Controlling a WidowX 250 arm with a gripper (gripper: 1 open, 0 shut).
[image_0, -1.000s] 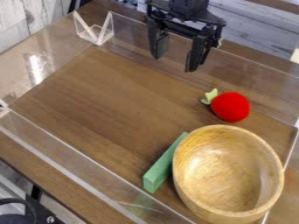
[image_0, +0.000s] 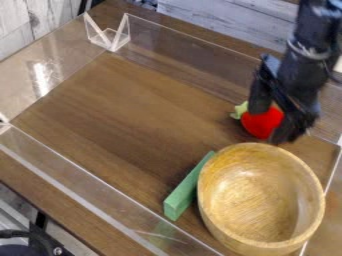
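My gripper (image_0: 278, 105) is at the right, over the red strawberry-like toy (image_0: 259, 125) with a green top, its fingers open; the toy is partly hidden by them. A large wooden bowl (image_0: 259, 200) sits at the lower right, just in front of the toy. A green block (image_0: 187, 186) lies left of the bowl.
The wooden tray floor (image_0: 107, 120) is clear on the left and middle. Transparent walls edge it, with a small clear holder (image_0: 110, 32) at the back left.
My gripper has moved right and toward the camera, down from the back middle to over the red toy. The toy, bowl and block look unmoved.
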